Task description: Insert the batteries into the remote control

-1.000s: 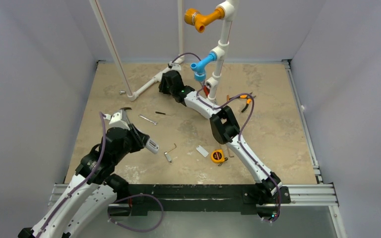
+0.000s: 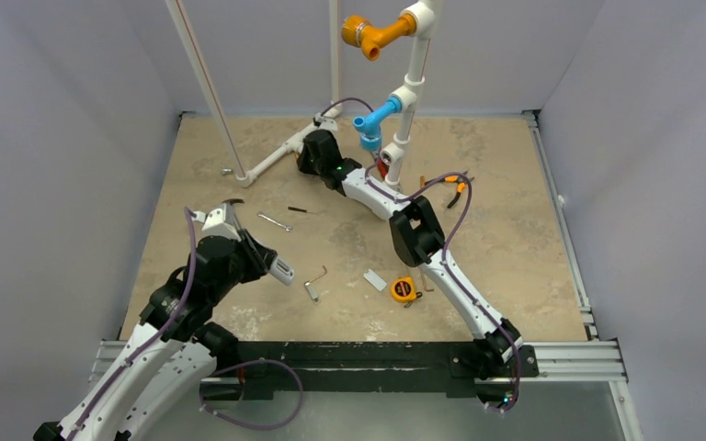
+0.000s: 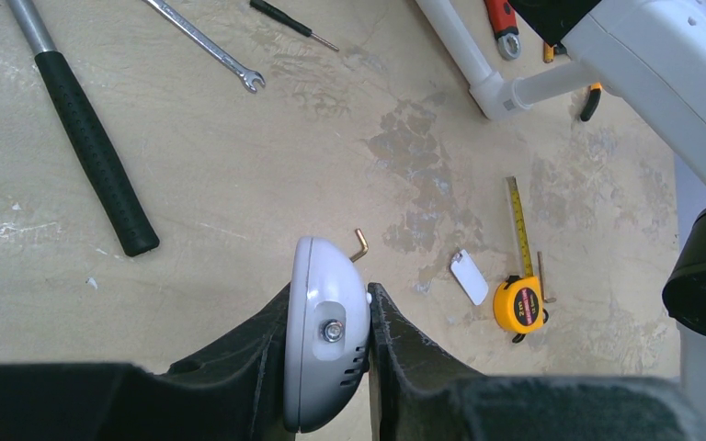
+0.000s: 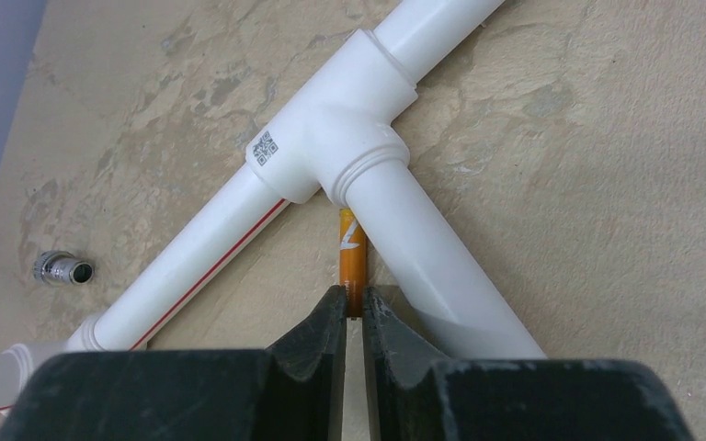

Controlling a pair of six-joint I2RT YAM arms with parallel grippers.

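The white remote control [image 3: 331, 340] is between the fingers of my left gripper [image 2: 262, 255], which is shut on it above the table's near left. In the left wrist view its rounded end with a small screw faces the camera. An orange battery [image 4: 353, 246] lies on the table beside a white pipe. My right gripper has its fingertips at the battery's near end, one on each side, a narrow gap between them; whether they grip it cannot be told. A small white cover [image 3: 469, 277] lies flat on the table.
White pipes [image 4: 331, 129] join closely above the battery's far end. A metal fitting [image 4: 63, 267] lies to the left. A hammer [image 3: 96, 152], wrench [image 2: 275, 221], screwdriver [image 2: 301, 210] and tape measure [image 2: 404, 290] are spread over the table. Its right side is mostly clear.
The right gripper has shifted slightly to the right in the top view, and a bit of orange now shows beside it. The left arm and remote have not moved.
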